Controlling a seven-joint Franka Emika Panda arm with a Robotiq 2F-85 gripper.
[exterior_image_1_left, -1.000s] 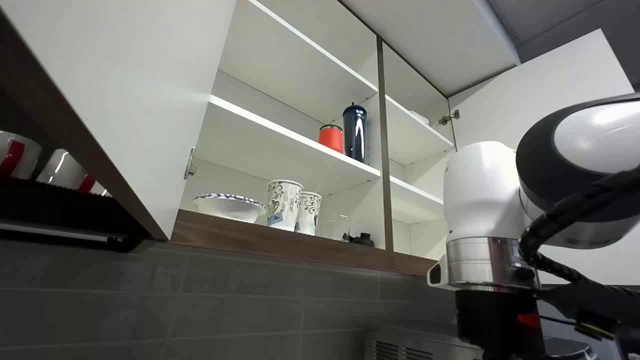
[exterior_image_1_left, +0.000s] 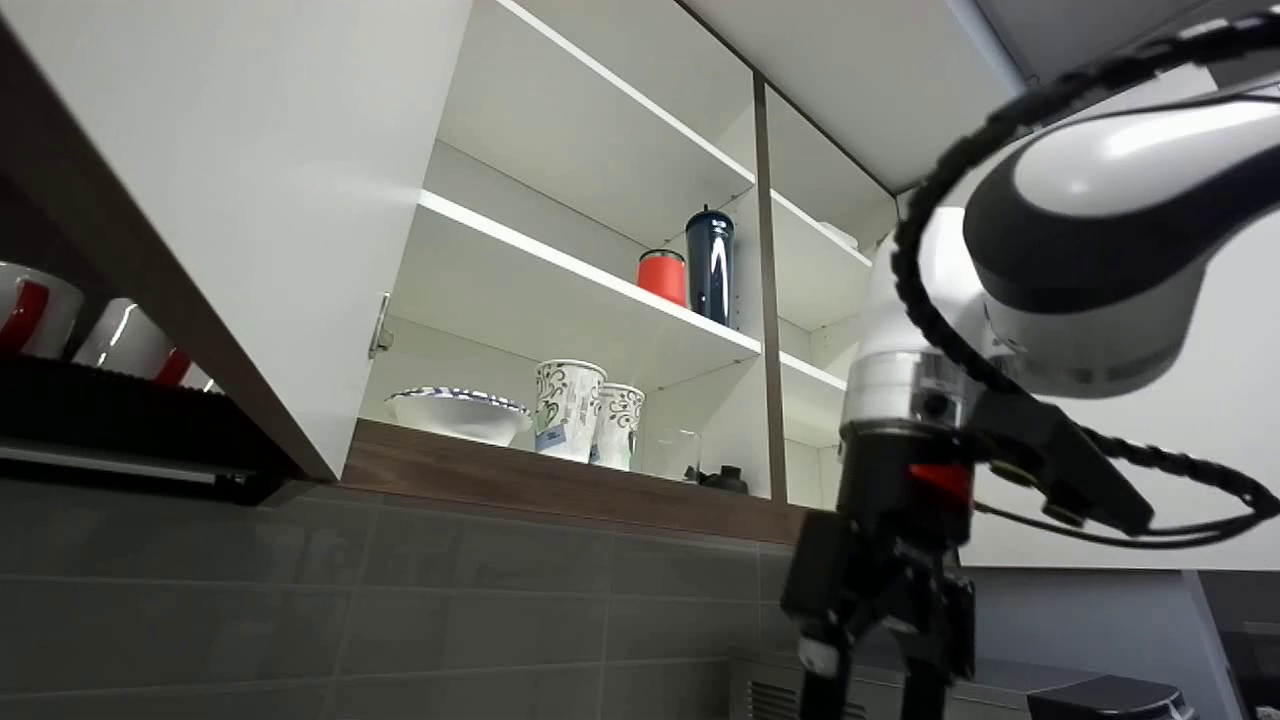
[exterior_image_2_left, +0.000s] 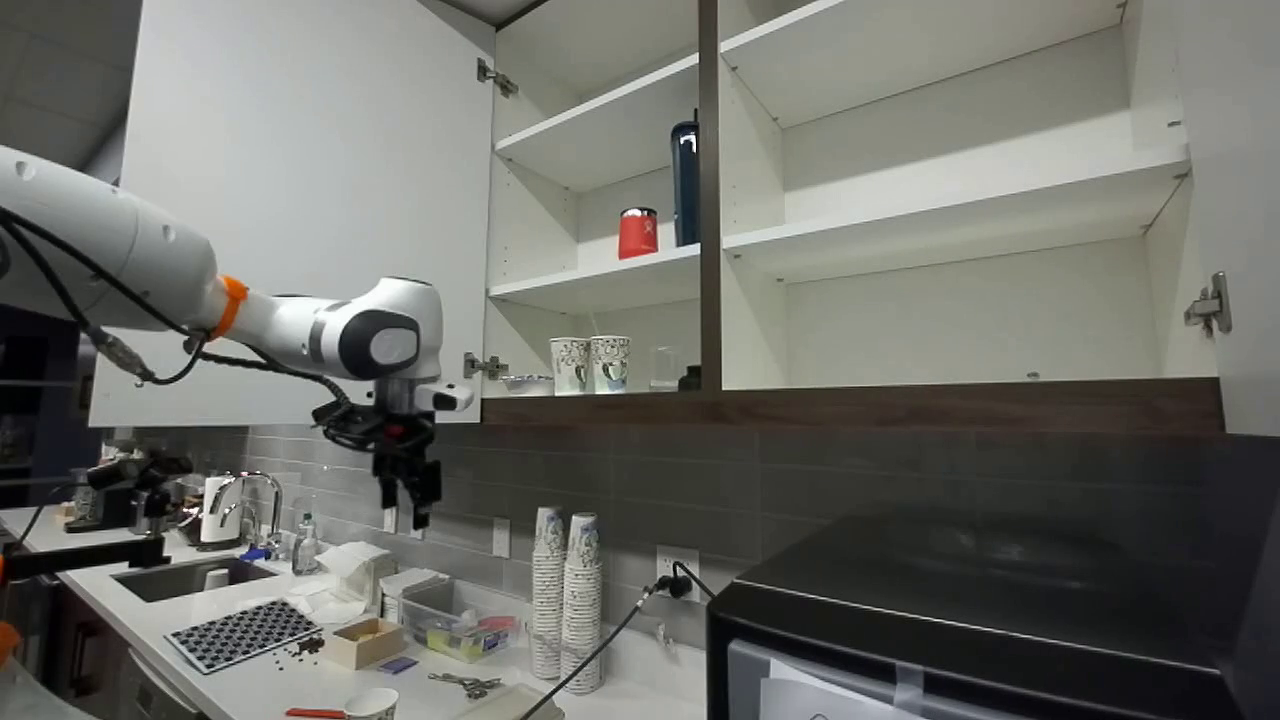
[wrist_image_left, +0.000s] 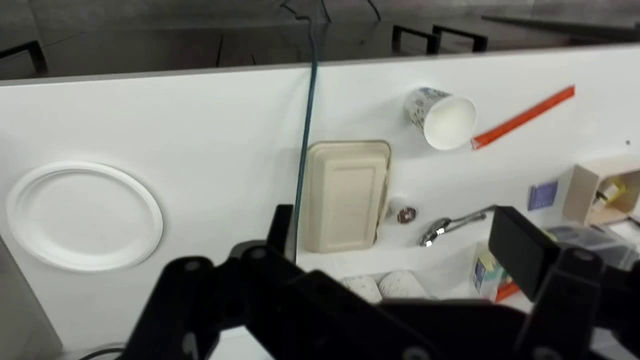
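My gripper (exterior_image_2_left: 405, 518) hangs fingers-down above the counter, in front of the open left cabinet door. In the wrist view its fingers (wrist_image_left: 519, 249) stand wide apart, open, with nothing held between them. Below the gap, on the white counter (wrist_image_left: 228, 150), lie a tan lidded container (wrist_image_left: 349, 195) and metal utensils (wrist_image_left: 447, 227). An upright patterned paper cup (wrist_image_left: 448, 123) and a red strip (wrist_image_left: 528, 117) lie farther off. On the cabinet's lower shelf are two patterned cups (exterior_image_1_left: 567, 406) and a bowl (exterior_image_1_left: 458, 414); a red tumbler (exterior_image_1_left: 662, 276) and dark bottle (exterior_image_1_left: 710, 266) stand one shelf up.
Tall stacks of cups (exterior_image_2_left: 582, 606) stand by the backsplash, with a black appliance (exterior_image_2_left: 960, 600) to their right. A white plate (wrist_image_left: 84, 216) lies on the counter; a cable (wrist_image_left: 309, 108) runs between it and the tan container. The right cabinet shelves (exterior_image_2_left: 960, 228) look empty.
In exterior view 1 the arm has risen and shifted left. The cabinet's contents have not moved.
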